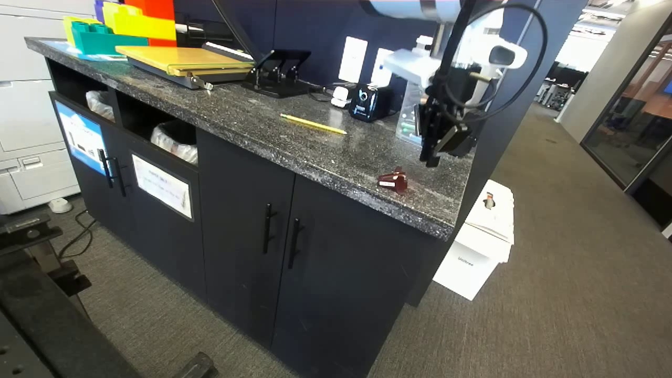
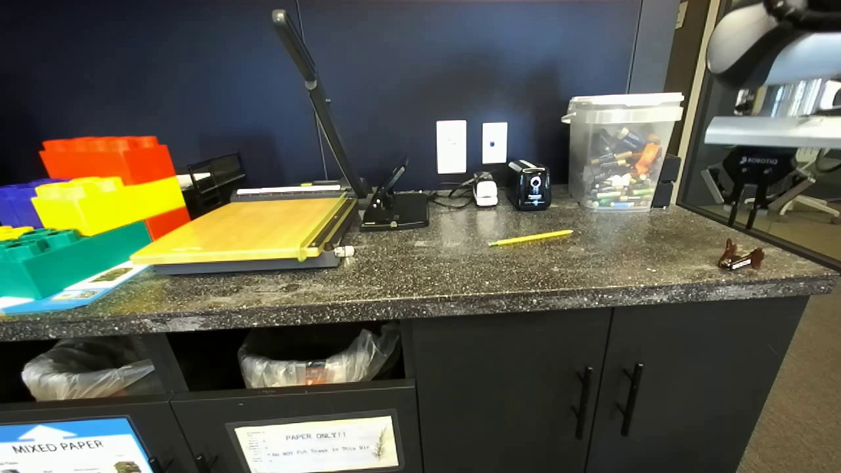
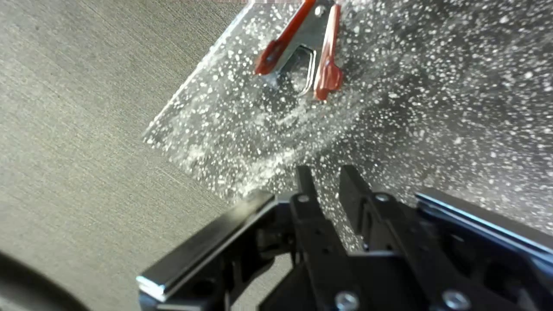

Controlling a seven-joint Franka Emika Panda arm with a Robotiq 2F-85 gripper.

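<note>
A dark red staple remover lies on the speckled counter near its right end. In exterior view 2 the same staple remover is close to the front edge. From the wrist it shows at the top, its red handles spread around a metal finger. My gripper is raised above the counter, up and to the right of the staple remover in exterior view 1. A narrow gap with nothing in it separates the fingertips of the gripper.
A yellow pencil rests mid-counter. Behind it stand a black sharpener and a clear bin of markers. A yellow paper cutter and large toy bricks occupy the left. Beyond the right edge is a drop to the floor.
</note>
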